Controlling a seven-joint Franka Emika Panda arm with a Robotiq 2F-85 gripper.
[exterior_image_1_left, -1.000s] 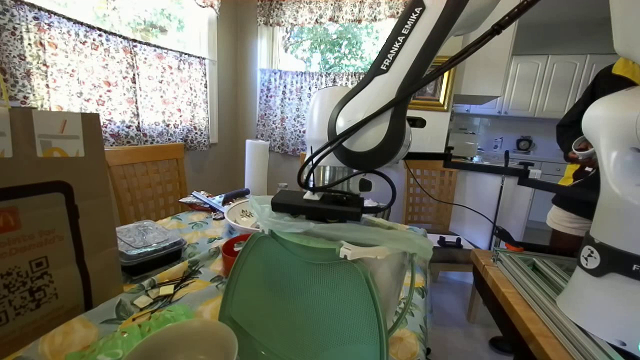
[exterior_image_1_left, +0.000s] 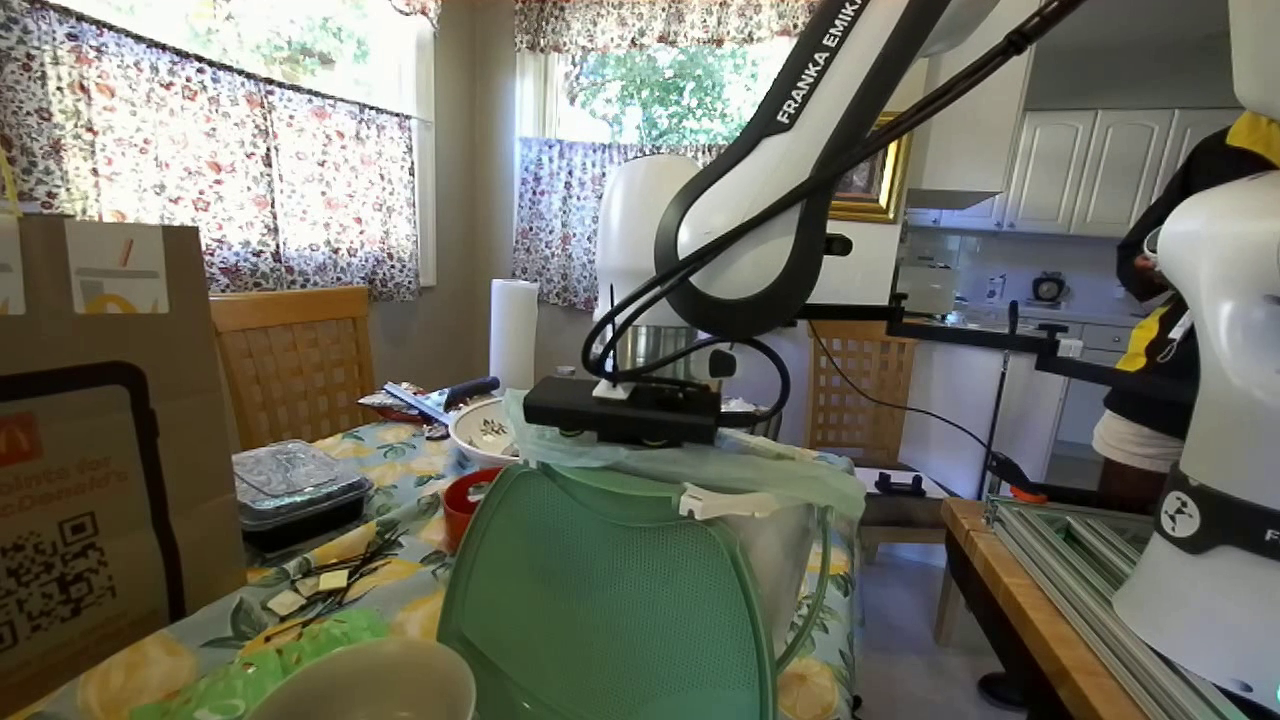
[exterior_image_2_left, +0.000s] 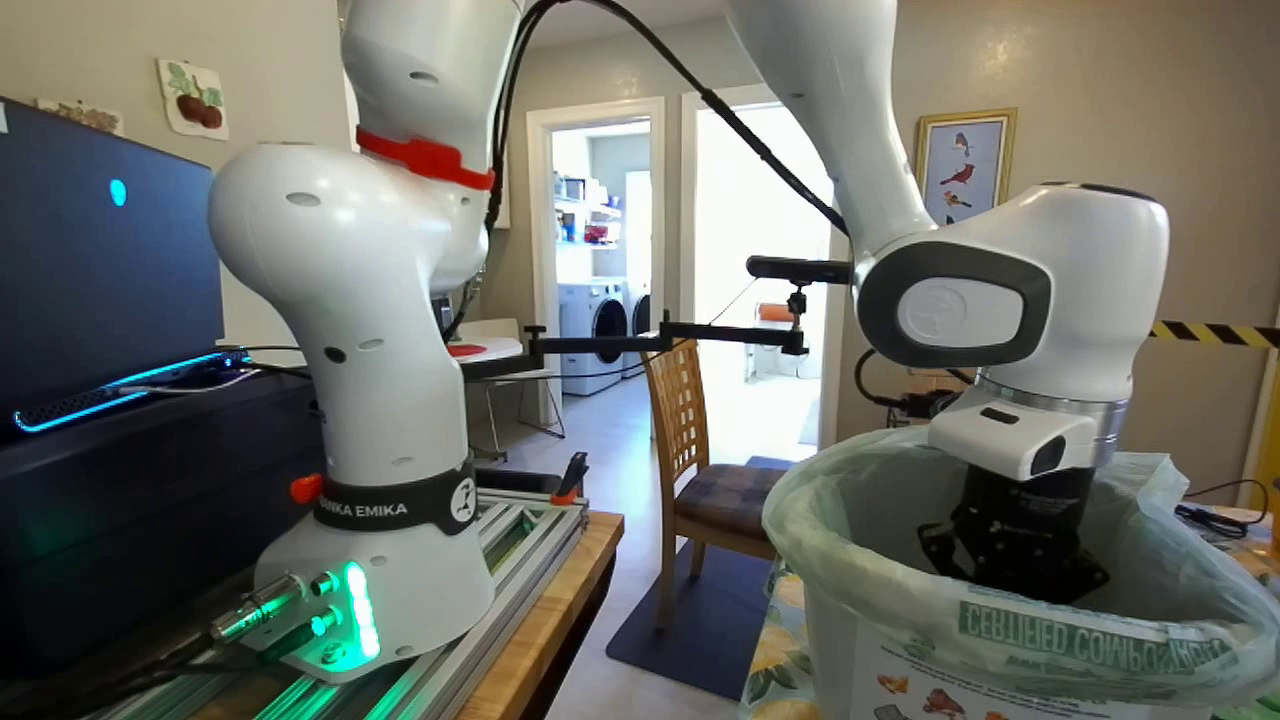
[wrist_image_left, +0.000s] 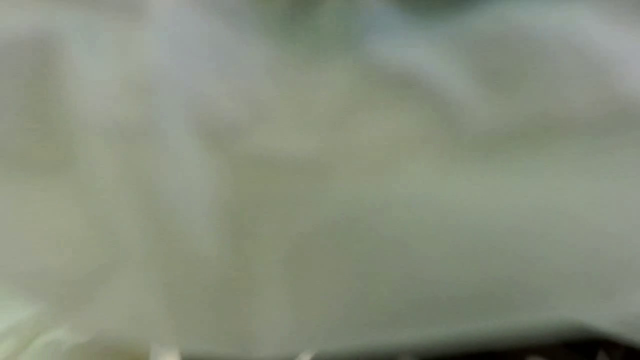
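Note:
My black gripper (exterior_image_2_left: 1017, 574) reaches down into a bin lined with a pale green compost bag (exterior_image_2_left: 828, 528) in exterior view 2. It is shut, and I see nothing held in the part that shows; the lower fingers are hard to make out. In exterior view 1 the black camera (exterior_image_1_left: 621, 410) on my wrist sits right at the liner's rim, while the bin's own green lid, hanging open, covers much of the bin. Blurred, pale green-grey liner (wrist_image_left: 336, 198) fills nearly all of the wrist view, very close to the lens.
On the flowered table a red container (exterior_image_1_left: 462, 510), a white bowl (exterior_image_1_left: 482, 430) and a black clear-lidded box (exterior_image_1_left: 300, 482) stand left of the bin. A paper bag (exterior_image_1_left: 108, 456) rises at the left edge. A person (exterior_image_1_left: 1158, 348) stands behind the robot base.
The person's hands have moved too.

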